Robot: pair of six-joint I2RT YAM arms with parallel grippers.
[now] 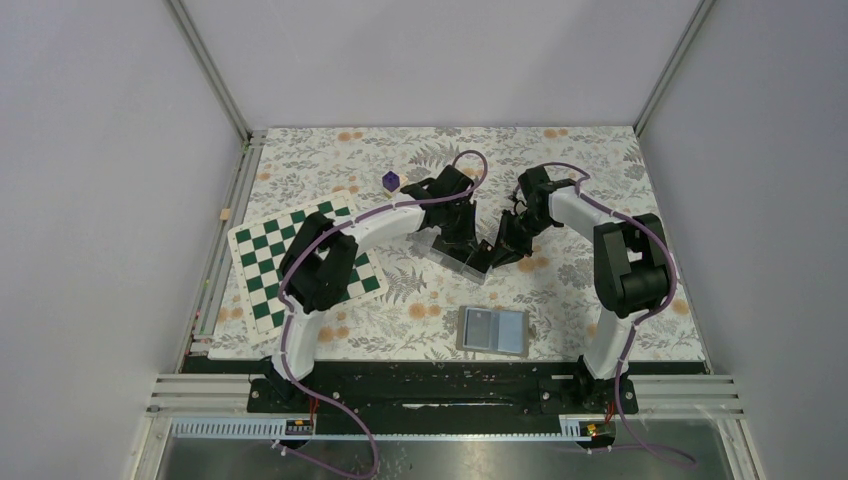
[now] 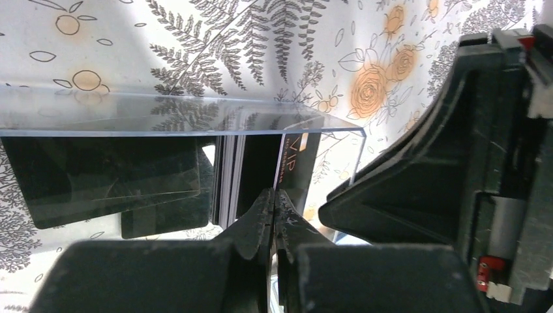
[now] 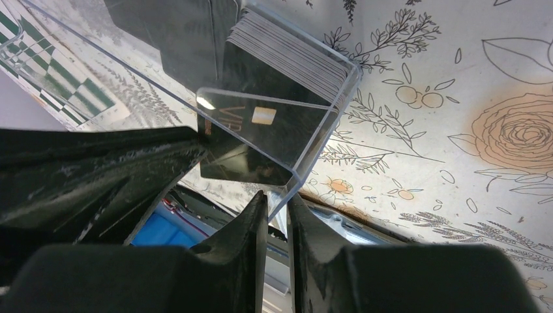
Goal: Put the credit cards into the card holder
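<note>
Black cards [image 3: 287, 75] stand in a row in a clear plastic box [image 1: 448, 262] at mid table. One card marked VIP [image 3: 231, 153] leans away from the row at the box's right end. My left gripper is shut with nothing visible between its fingers; its tips are at the VIP card. At the box's near right corner, my right gripper is shut on the clear wall. Near the table's front edge lies a flat, open grey case [image 1: 493, 331] with a pale blue inside. Both grippers partly cover the box in the top view.
A green-and-white checkered board [image 1: 262, 272] lies on the left, partly under my left arm. A small purple block [image 1: 391, 181] sits behind the box. The patterned cloth is clear between the box and the grey case, and at the back right.
</note>
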